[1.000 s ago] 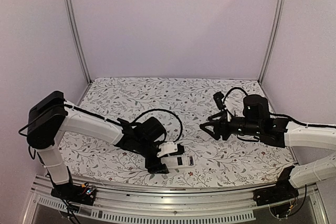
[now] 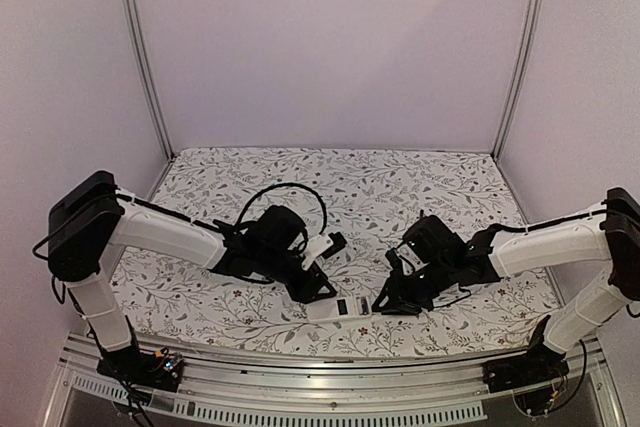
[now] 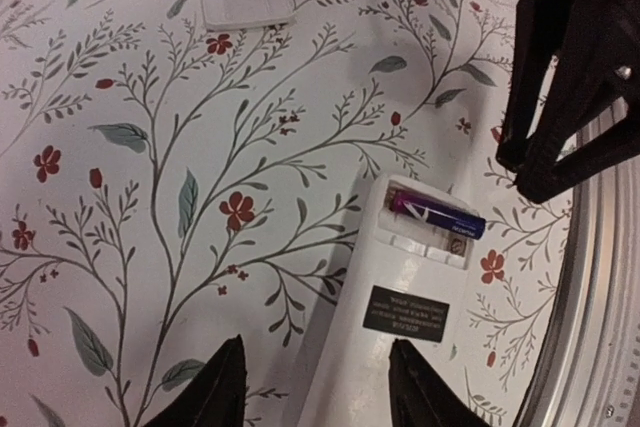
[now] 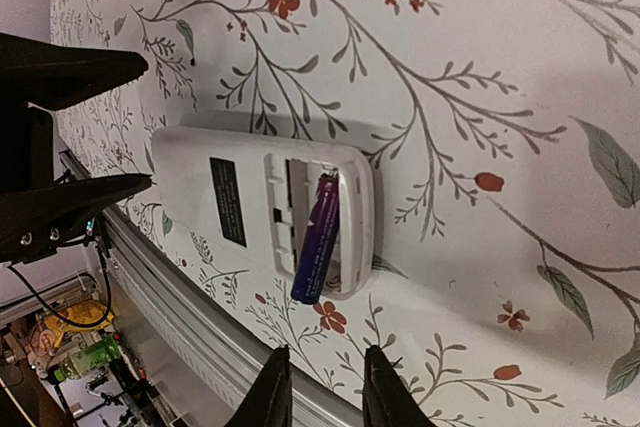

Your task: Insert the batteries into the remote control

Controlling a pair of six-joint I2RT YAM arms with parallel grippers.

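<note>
The white remote control (image 2: 326,311) lies back side up near the table's front edge, its battery compartment at the right end in the top view. A purple-blue battery (image 4: 318,242) rests slanted in that compartment, its dark blue end sticking out over the side wall. My left gripper is part open above the remote's body, with a finger on either side of it in view. My right gripper is part open just beyond the compartment end, nothing between its fingers. A spring contact (image 3: 458,246) shows beside the battery.
A flat white piece (image 3: 247,9), perhaps the cover, lies apart on the flowered tabletop (image 2: 340,182). The metal rail (image 2: 330,365) runs close along the front. Both grippers are near each other over the remote; a small dark object lies on the table behind my right gripper.
My left gripper moved back and up, over the remote. My right gripper has come down and toward the front, close to the remote's right end.
</note>
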